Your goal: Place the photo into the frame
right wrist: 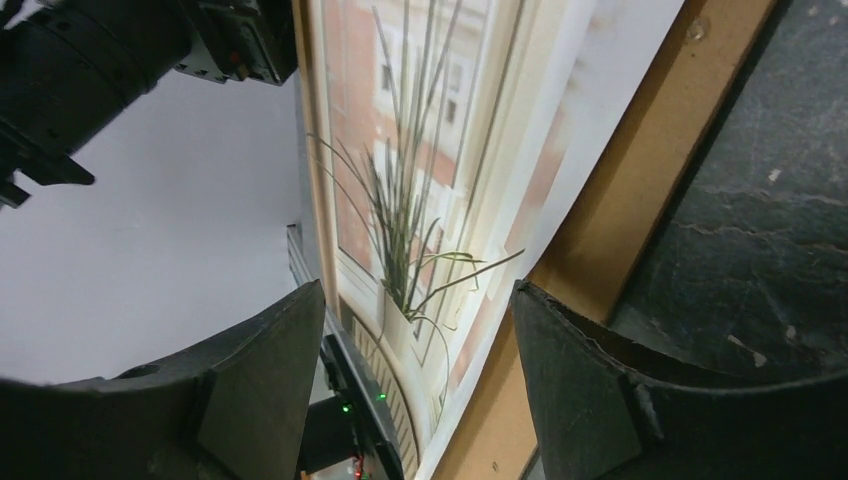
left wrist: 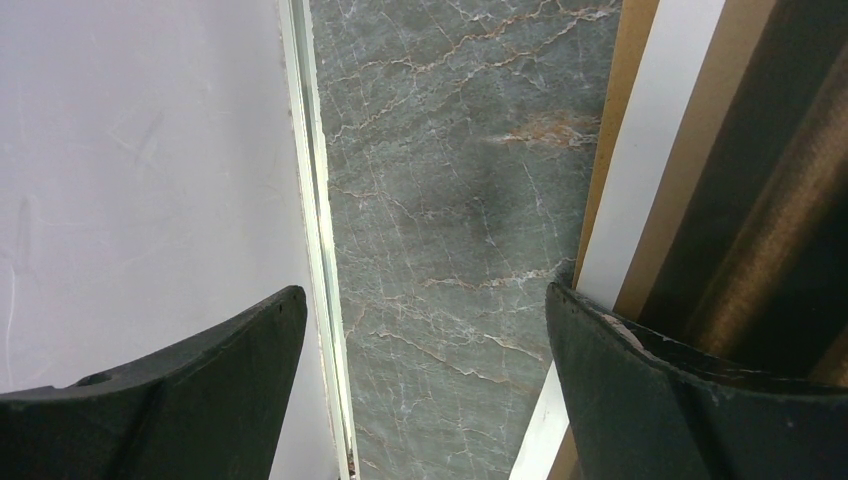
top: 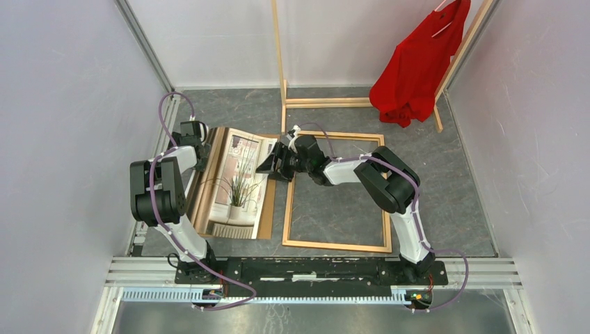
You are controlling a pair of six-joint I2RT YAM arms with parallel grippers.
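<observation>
The photo point(top: 240, 174), a window scene with a potted plant, lies on a brown board point(top: 267, 212) at the left. Its plant side bows up, and a strip of board shows below its right edge. In the right wrist view the raised photo point(right wrist: 470, 200) passes between the parted fingers of my right gripper, its white edge close by the right finger. My left gripper is open at the photo's left side, with floor between its fingers; the right finger overlaps the white border. An empty wooden frame point(top: 337, 246) lies to the right.
A red garment point(top: 417, 69) hangs from a wooden rack point(top: 327, 103) at the back. The wall point(left wrist: 150, 200) stands close on the left. Bare grey floor point(top: 445, 188) is free at the right.
</observation>
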